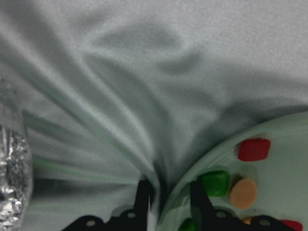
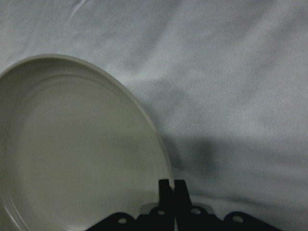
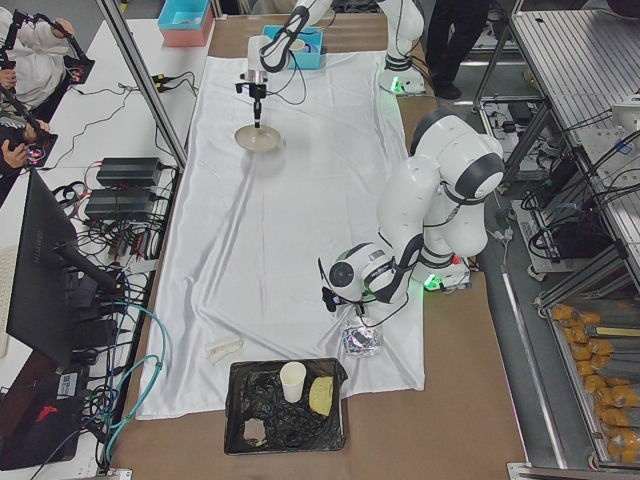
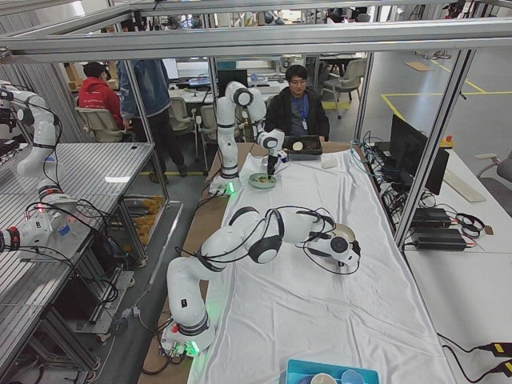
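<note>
My right gripper is shut on the near rim of a beige plate (image 2: 82, 144), its fingers close together at the plate's edge. The plate is held above the white cloth at the far end in the camera left view. My left gripper stands open at the rim of a green plate (image 1: 284, 163), low by the cloth. That plate holds a red block (image 1: 254, 149), a green block (image 1: 215, 183), an orange round piece (image 1: 243, 193) and other pieces. Whether the rim is between the left fingers is unclear.
A foil item (image 3: 362, 338) lies beside the left gripper. A black tray (image 3: 270, 420) with a cup stands at one table end, a blue bin (image 4: 332, 370) at the other. The middle of the cloth is clear.
</note>
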